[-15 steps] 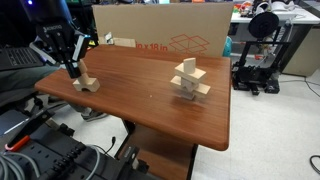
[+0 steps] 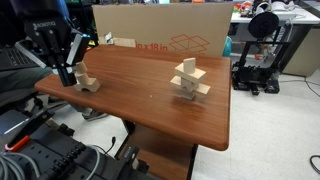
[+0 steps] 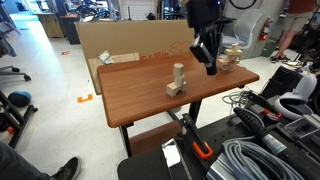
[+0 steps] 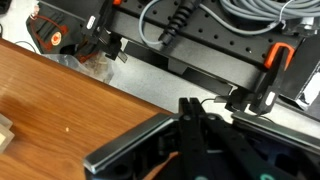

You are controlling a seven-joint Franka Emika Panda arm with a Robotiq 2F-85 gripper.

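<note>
My gripper (image 2: 70, 82) hangs near the table's left end in exterior view 1, beside a pale wooden block (image 2: 87, 85) with a small upright piece (image 2: 82, 70) on it. Its black fingertips (image 4: 186, 104) are together in the wrist view, with nothing visible between them. Further right, a taller stack of pale wooden pieces (image 2: 189, 80) stands on the brown table (image 2: 140, 85). From exterior view 2, the gripper (image 3: 211, 69) is above the table, right of a wooden cylinder (image 3: 178, 75) standing by a low block (image 3: 175, 89).
A cardboard panel (image 2: 170, 30) stands along the table's back. Cables (image 3: 250, 160) and dark frame rails (image 4: 230, 40) lie at the robot's base. The table's middle is clear. One pale wooden edge (image 4: 5, 132) shows at the wrist view's left border.
My gripper has shifted slightly left and lower in exterior view 1, away from the small upright piece. The wooden pieces appear to stand where they were.
</note>
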